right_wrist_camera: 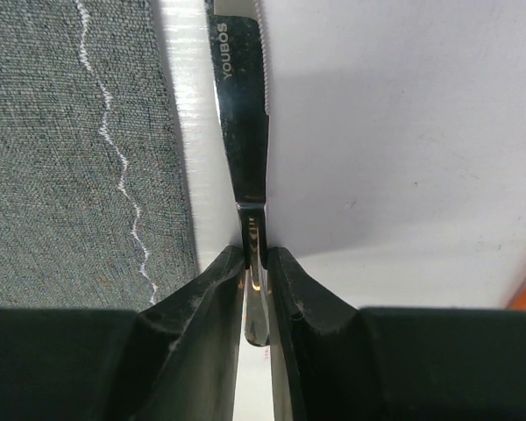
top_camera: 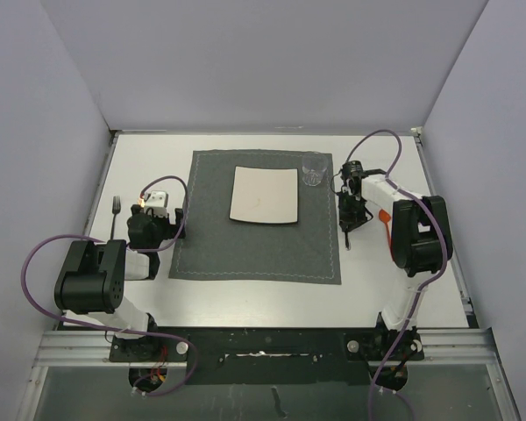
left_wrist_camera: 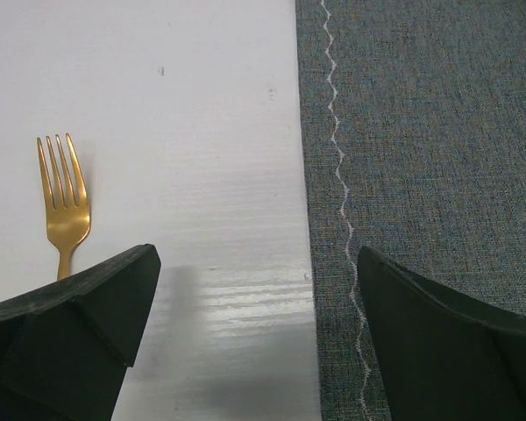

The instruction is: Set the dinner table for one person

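Observation:
The knife (right_wrist_camera: 244, 132) lies on the white table just off the mat's right edge, almost parallel to it. My right gripper is low over its handle, one fingertip close on each side; whether they pinch it, I cannot tell. From above, the right gripper (top_camera: 351, 215) hides part of the knife (top_camera: 347, 239). My left gripper stands open and empty over the mat's left edge. To its left lies a fork (left_wrist_camera: 67, 215). A square pale plate (top_camera: 264, 195) and a clear glass (top_camera: 314, 169) rest on the grey mat (top_camera: 254, 254).
An orange-red spoon-like utensil (top_camera: 386, 221) lies right of the knife, partly behind the right arm. The front half of the mat is bare. Walls (top_camera: 35, 167) stand at the left, right and back of the table.

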